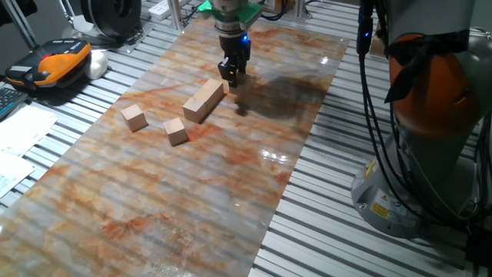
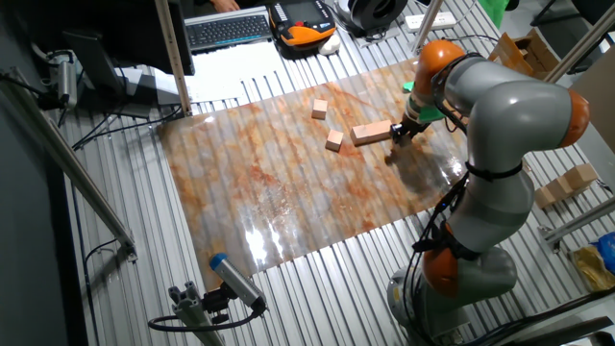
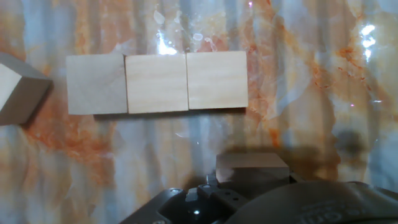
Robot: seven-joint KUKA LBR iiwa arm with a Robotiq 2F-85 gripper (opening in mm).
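Observation:
My gripper [image 1: 234, 75] hangs over the far part of the marbled board, just beyond the end of a row of wooden cubes [image 1: 204, 101]. In the wrist view that row [image 3: 157, 83] shows as three cubes touching in a straight line. A further wooden block [image 3: 252, 163] is at the bottom of that view between my fingers, and the gripper appears shut on it; its lower part is hidden by the gripper. Two single cubes lie apart from the row, one nearer [image 1: 175, 131] and one farther left [image 1: 134, 118].
The marbled board [image 2: 288, 221] is clear across its near and left parts. An orange and black device [image 1: 50, 65] stands off its left side. More wooden blocks [image 2: 567, 185] lie off the board beside the arm. A camera [image 2: 237, 281] is mounted at the near edge.

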